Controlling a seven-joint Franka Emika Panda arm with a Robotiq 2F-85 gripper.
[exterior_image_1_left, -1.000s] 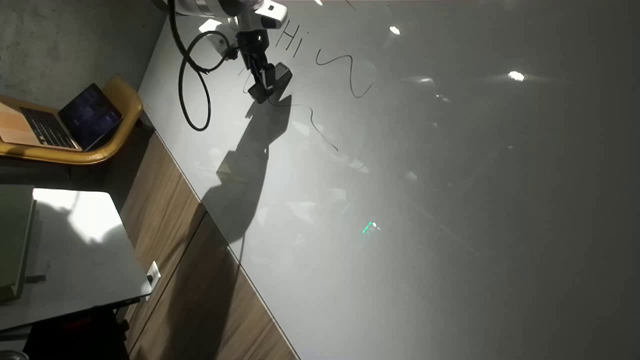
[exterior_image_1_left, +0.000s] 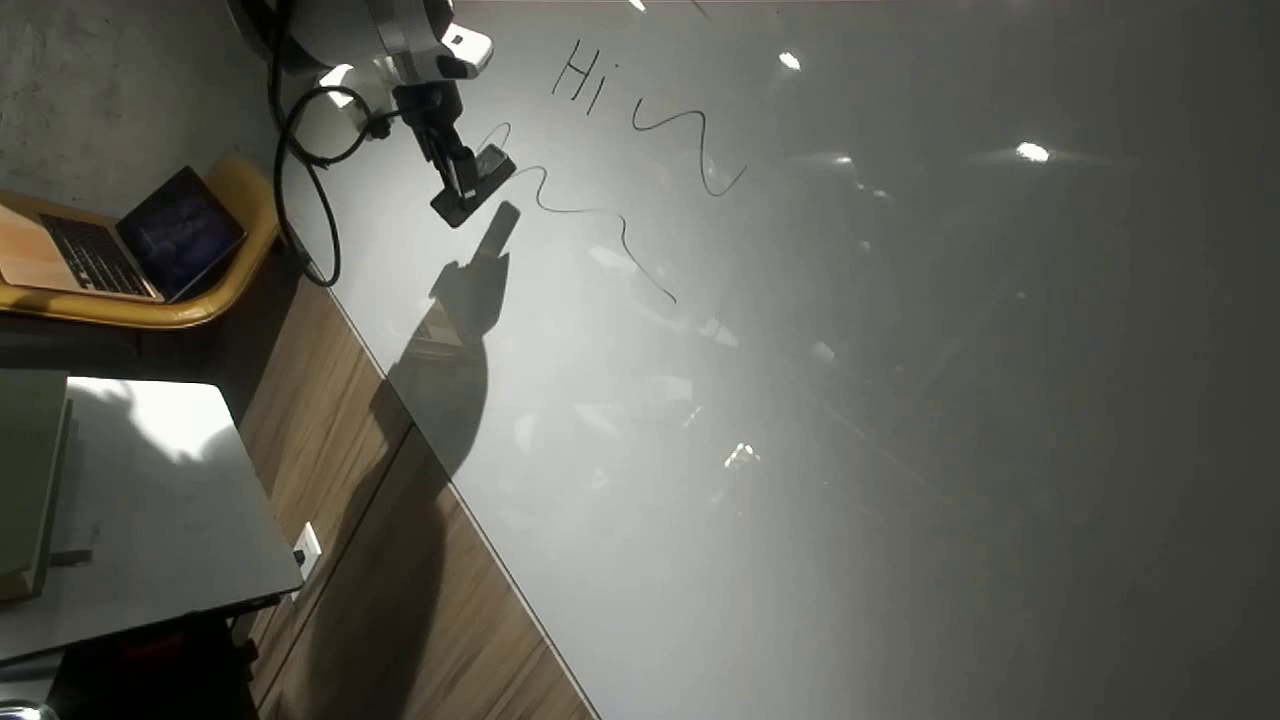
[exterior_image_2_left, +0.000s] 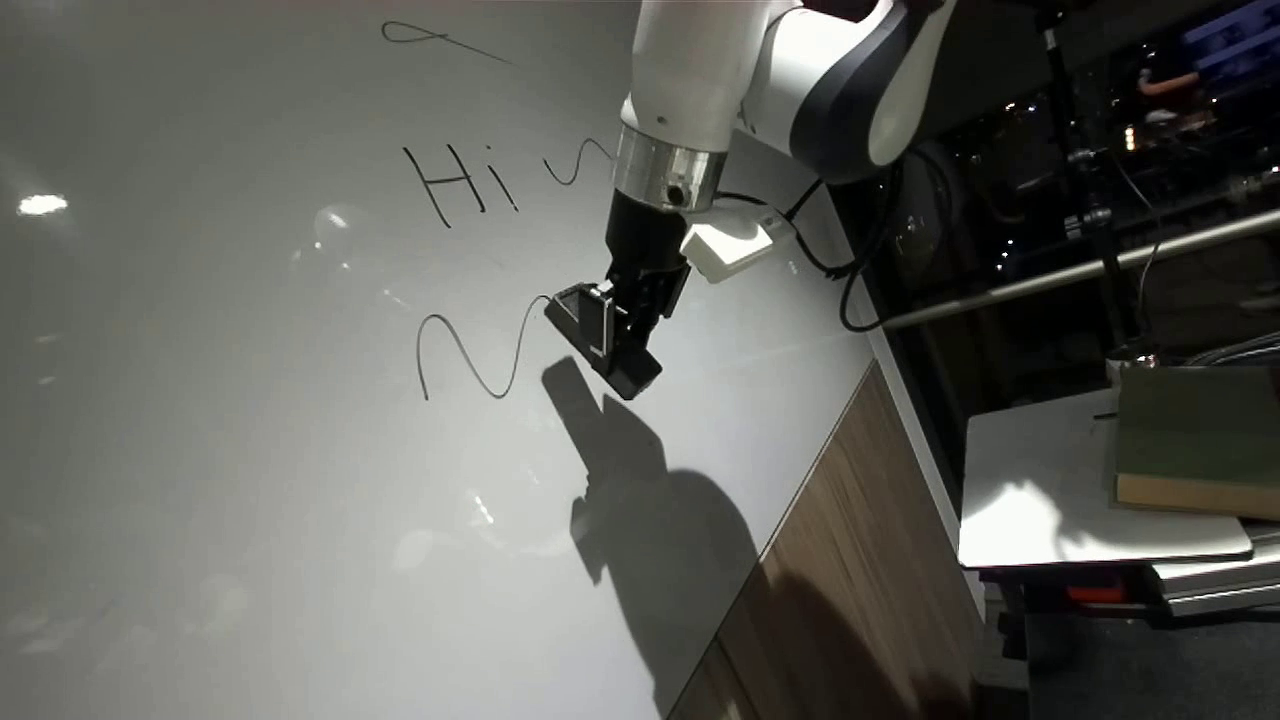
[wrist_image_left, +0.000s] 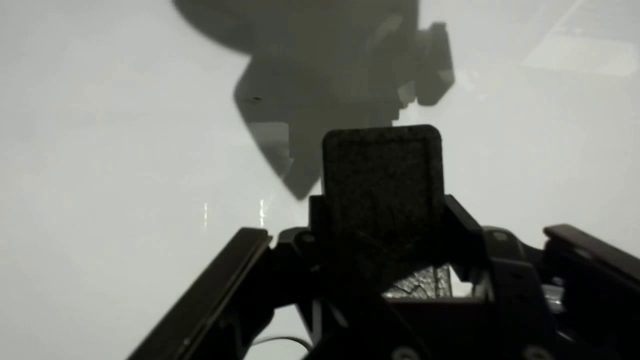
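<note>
A dark rectangular eraser-like block (wrist_image_left: 384, 174) is clamped in my gripper, which is shut on it. Exterior view 1 has this block (exterior_image_1_left: 474, 186) over the upper left of the whiteboard (exterior_image_1_left: 864, 540). A thin wavy line (exterior_image_1_left: 623, 228) runs from beside the block down to the right, and a bit of line shows on its other side. In exterior view 2 the block (exterior_image_2_left: 600, 342) borders the upper end of a wavy line (exterior_image_2_left: 474, 366). Its shadow falls apart from it; contact with the board cannot be told.
Written "Hi" (exterior_image_1_left: 582, 74) and another squiggle (exterior_image_1_left: 702, 132) stand nearby on the board. A looped mark (exterior_image_2_left: 438, 36) lies higher up. Beside the board are a laptop (exterior_image_1_left: 114, 246) on a yellow chair and a small table (exterior_image_1_left: 168, 516). A black cable (exterior_image_1_left: 330, 228) hangs from the arm.
In exterior view 1 my arm and the held block have moved left and slightly down. The upper part of the wavy line, hidden before, shows now, and the block's shadow stands farther from it.
</note>
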